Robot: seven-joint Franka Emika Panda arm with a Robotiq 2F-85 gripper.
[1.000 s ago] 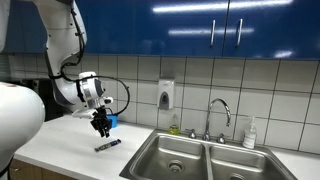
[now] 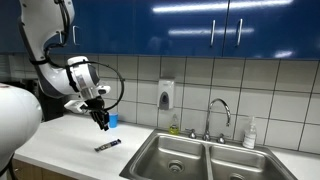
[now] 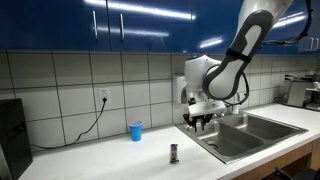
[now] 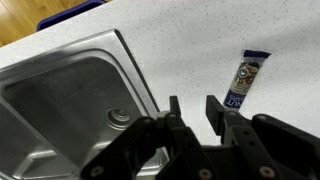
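Note:
A dark-wrapped snack bar [image 4: 245, 80] lies flat on the white counter, to the right of my gripper in the wrist view. In exterior view 1 the same bar [image 2: 108, 145] rests left of the sink, below the raised gripper [image 2: 103, 125]. Exterior view 2 has the bar [image 3: 174, 154] on the counter, apart from the gripper [image 3: 198, 125]. The fingertips stand a little apart, and no object is discernible between them.
The double steel sink [image 2: 148, 163] lies right of the bar. A blue cup [image 3: 136, 132] stands toward the back wall. Behind the sink are a faucet [image 2: 208, 118] and a soap bottle [image 2: 250, 135]. Upper cabinets [image 2: 180, 28] hang overhead. Counter left of the bar is clear.
The arm and gripper have risen and drawn slightly to the left in exterior view 1. The bar and cup stay in place.

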